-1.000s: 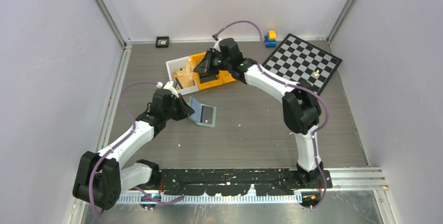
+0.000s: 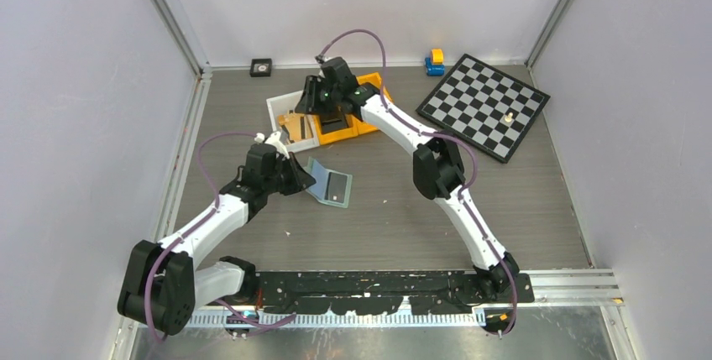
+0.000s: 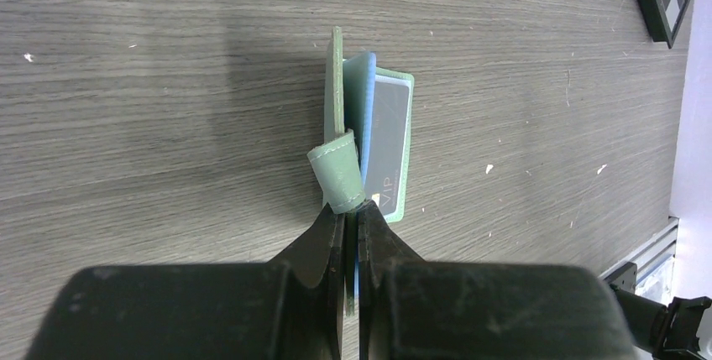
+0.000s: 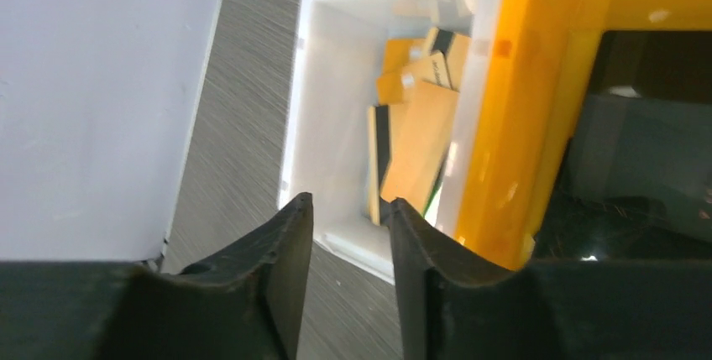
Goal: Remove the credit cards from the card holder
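A pale green card holder (image 3: 337, 172) stands open like a book on the table, with my left gripper shut on its cover edge. Its blue inner leaf (image 3: 359, 108) rises beside the cover. A dark grey card marked VIP (image 3: 389, 129) lies on the flat inner side. Above the white box (image 2: 274, 115), my right gripper has its fingers apart, nothing between them. Several tan and dark cards (image 4: 420, 142) lie piled on the box's floor. Whether the holder has further cards is hidden.
Orange bins (image 2: 367, 125) adjoin the white box on its right, one with a dark thing inside. A chessboard (image 2: 484, 108) and a small blue-and-yellow object (image 2: 434, 62) are at the back right. A small black box (image 2: 261, 67) sits back left. The table's middle is clear.
My right gripper moved left to the white box, and its fingers have parted. A dark-banded card now shows in the box. The holder shifted slightly right; the left arm barely moved.
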